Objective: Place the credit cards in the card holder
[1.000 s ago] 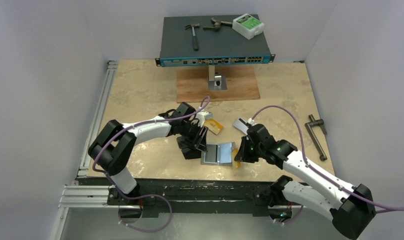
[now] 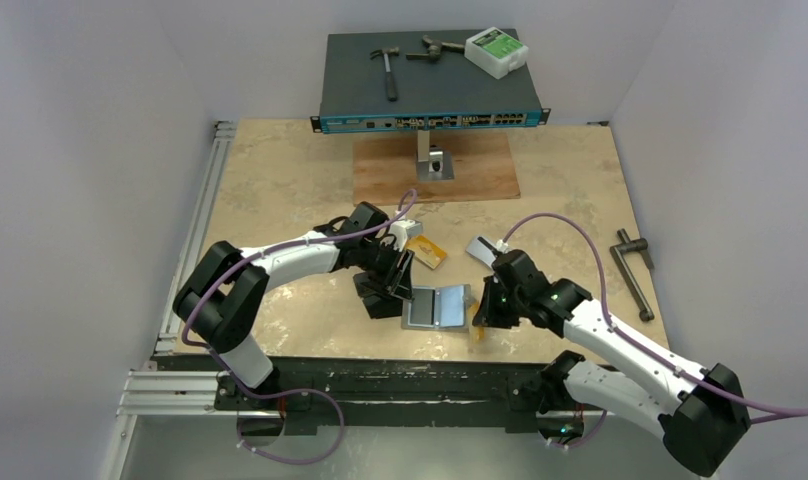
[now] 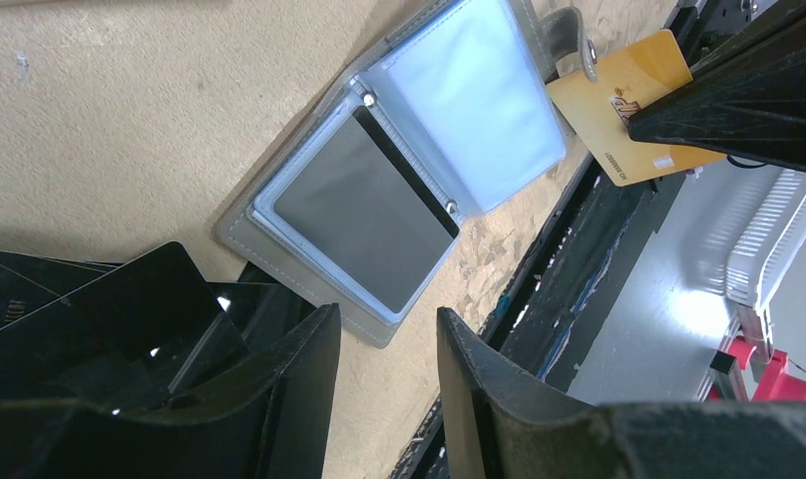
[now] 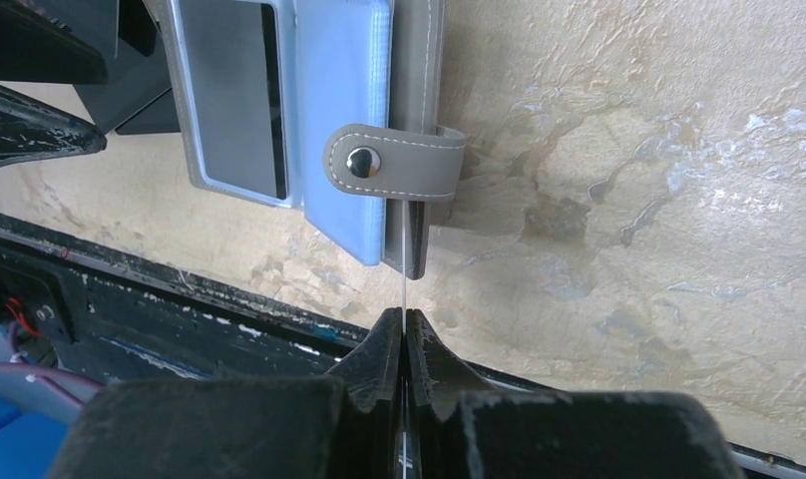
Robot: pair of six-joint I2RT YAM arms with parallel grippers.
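The grey card holder (image 3: 264, 249) lies open at the front middle, with blue sleeves (image 4: 341, 90) and a snap strap (image 4: 419, 160). My left gripper is part open over the holder's lower left, nothing between its fingers. My right gripper is shut on an orange card, seen edge-on in the right wrist view beside the holder's strap end. Another orange card (image 2: 426, 250) and a pale card (image 2: 481, 251) lie behind the holder.
A black wallet-like object (image 3: 100, 329) lies left of the holder. The table's front edge (image 4: 229, 314) is close. A metal tool lies at the far right; a rack unit (image 2: 425, 85) with hammers on top stands at the back.
The right gripper with the orange card has shifted very slightly toward the front. The left arm has moved very slightly.
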